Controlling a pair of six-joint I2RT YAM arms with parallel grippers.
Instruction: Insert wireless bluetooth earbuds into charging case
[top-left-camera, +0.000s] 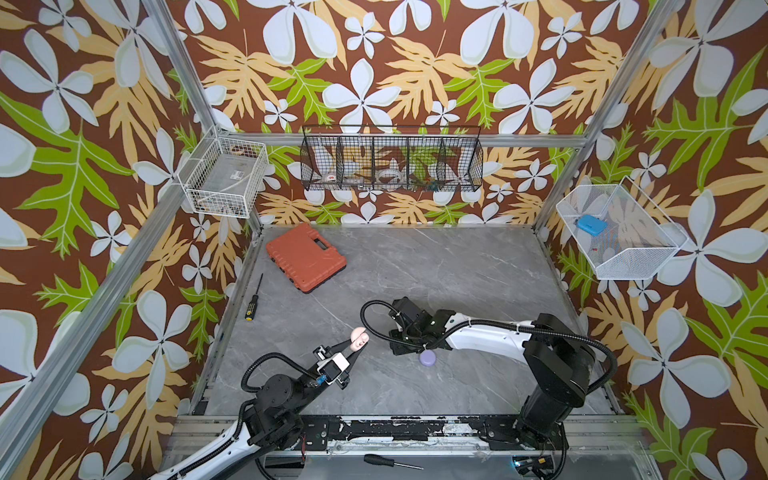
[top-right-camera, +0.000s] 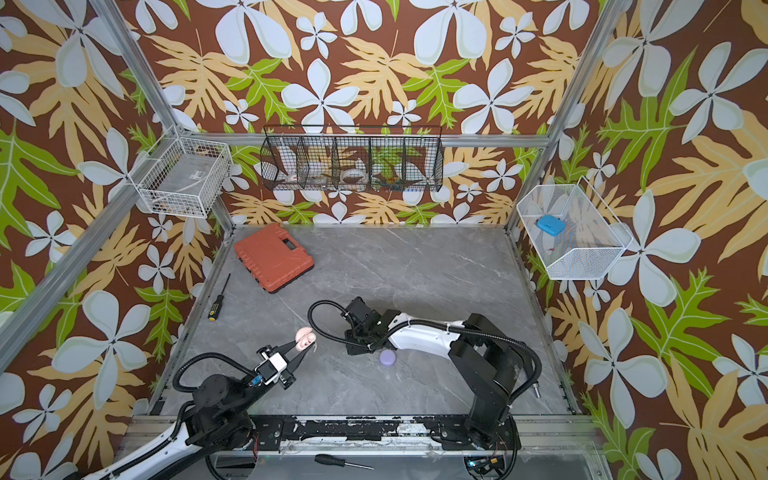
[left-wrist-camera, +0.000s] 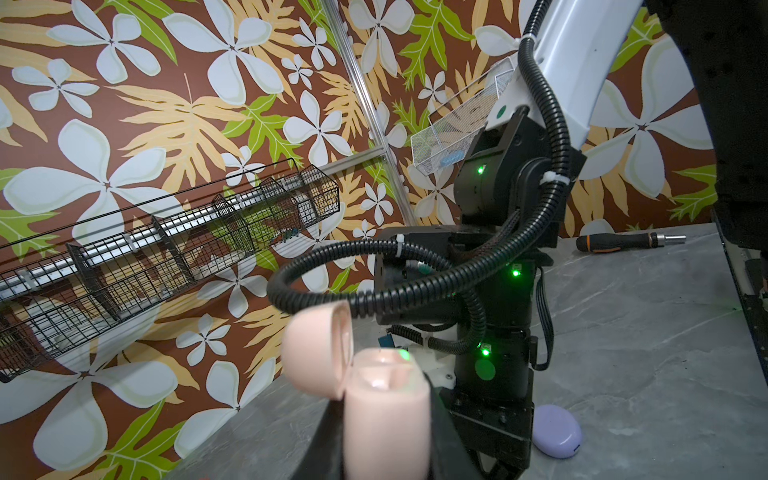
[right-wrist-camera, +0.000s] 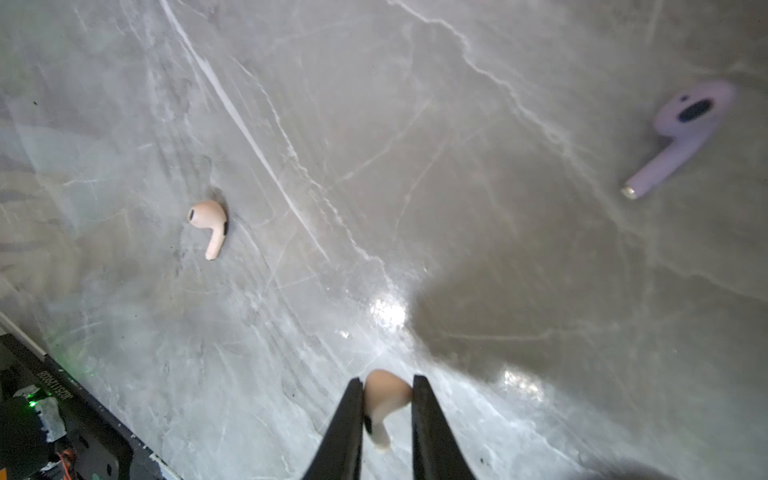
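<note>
My left gripper is shut on the pink charging case (left-wrist-camera: 387, 416), held upright above the table. Its lid (left-wrist-camera: 313, 352) stands open to the left, with hollows showing in its top. In the right wrist view, a pink earbud (right-wrist-camera: 385, 396) shows between the fingertips of my right gripper. A finger stands close on each side of it; whether they grip it or merely straddle it over the table is unclear. Another pink earbud (right-wrist-camera: 209, 226) lies apart on the grey table to the left. In the top views, the right fingers are hidden beneath the wrist.
A purple earbud (right-wrist-camera: 680, 136) lies on the table in the right wrist view. The round purple case (top-left-camera: 428, 357) sits close by my right wrist. An orange toolbox (top-left-camera: 305, 256) and a screwdriver (top-left-camera: 253, 300) lie at left. The table's back right is clear.
</note>
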